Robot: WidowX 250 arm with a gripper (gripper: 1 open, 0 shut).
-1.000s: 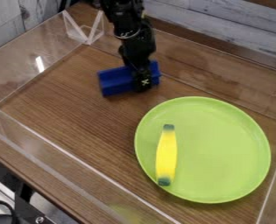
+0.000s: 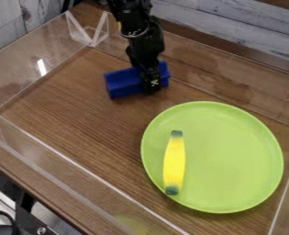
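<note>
A blue block-like object [image 2: 123, 83] lies on the wooden table at the upper middle. My black gripper [image 2: 150, 78] is lowered onto its right end, with the fingertips at or just in front of the blue object; whether they touch it is hard to tell. The gripper looks open, though its fingers are dark and partly overlap. A green plate [image 2: 212, 194] sits at the lower right, with a yellow banana-like object [image 2: 175, 163] with blue-green ends lying on its left part.
Clear plastic walls [image 2: 73, 184] line the table's left and front edges. A pale wooden wall [image 2: 232, 27] stands behind. The table's left middle is clear wood.
My gripper has shifted very slightly upward at the fingertips; the blue object has shifted slightly to the right and back, while the plate and yellow object look unmoved.
</note>
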